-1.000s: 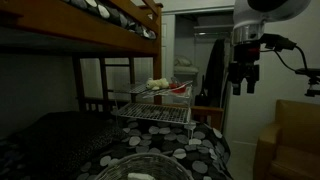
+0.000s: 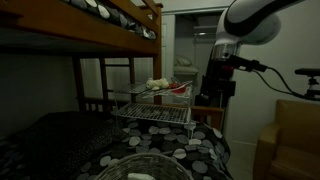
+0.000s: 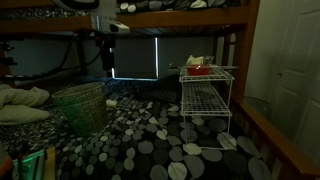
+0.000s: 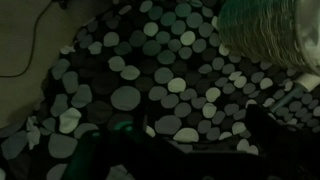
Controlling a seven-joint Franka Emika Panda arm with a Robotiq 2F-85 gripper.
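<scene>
My gripper (image 2: 218, 92) hangs in the air to the right of the wire rack in exterior view 1, pointing down. Its dark fingers, spread apart along the bottom of the wrist view, have nothing visible between them. A woven basket (image 3: 82, 108) stands on the bed at the left of exterior view 2. Part of that basket (image 4: 262, 30) also shows at the wrist view's upper right, off to the side of the fingers. Something white (image 2: 141, 177) lies inside it. The white two-tier wire rack (image 3: 205, 102) holds a red item (image 3: 200, 71) and a pale item (image 2: 156, 84) on top.
A dotted black-and-grey cover (image 3: 150, 150) spreads over the bed, with dark bedding (image 2: 55, 140) piled at one side. The upper bunk (image 2: 90, 35) overhangs the bed. A brown armchair (image 2: 290, 140) stands at the right. Open cover lies before the rack.
In exterior view 1 my gripper has moved left and lower, closer to the rack. The rack, its items and the basket look unmoved.
</scene>
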